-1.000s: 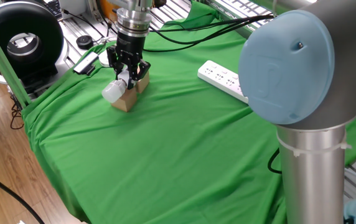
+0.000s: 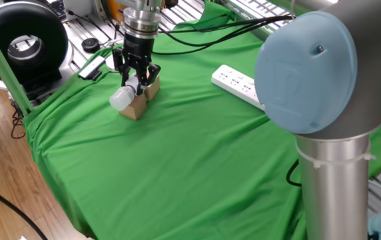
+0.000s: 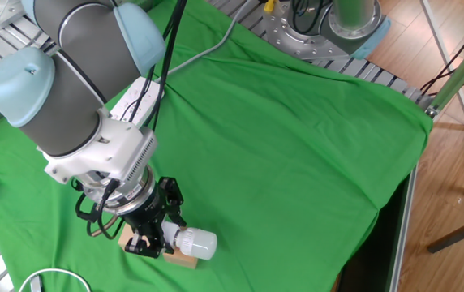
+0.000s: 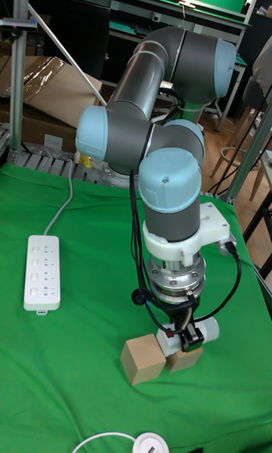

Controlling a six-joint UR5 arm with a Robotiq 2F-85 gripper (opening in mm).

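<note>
A white light bulb (image 2: 122, 99) with a white base lies sideways across two brown blocks, a front block (image 2: 134, 109) and a rear block (image 2: 153, 88). My black gripper (image 2: 139, 85) points down over the blocks, its fingers around the bulb's base end. Whether the fingers press on the base or stand a little apart from it does not show clearly. From above, the bulb (image 3: 197, 242) sticks out to the right of the gripper. In the third view, one block (image 4: 143, 360) is plain to see, while the other block (image 4: 185, 359) is partly covered by gripper and bulb.
A white power strip (image 4: 41, 272) rests on the green cloth (image 2: 170, 160), well away from the blocks. Near the table edge lies a round white disc (image 4: 150, 442) with a cable. Black cables hang along the arm. Much of the cloth is bare.
The gripper and blocks show no clear movement.
</note>
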